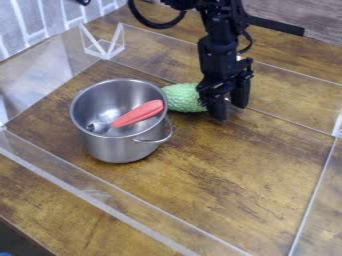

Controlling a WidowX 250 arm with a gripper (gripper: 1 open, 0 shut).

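My black gripper (225,92) is low over the table, right beside a green bumpy vegetable (185,98), which lies to the right of the steel pot (120,140). The gripper covers part of the green item, and I cannot tell whether it holds it. A red elongated object (138,112) lies inside the pot.
The wooden table (227,190) is clear at the front and right. A clear V-shaped piece (104,42) stands at the back left, and clear panels border the table's left side.
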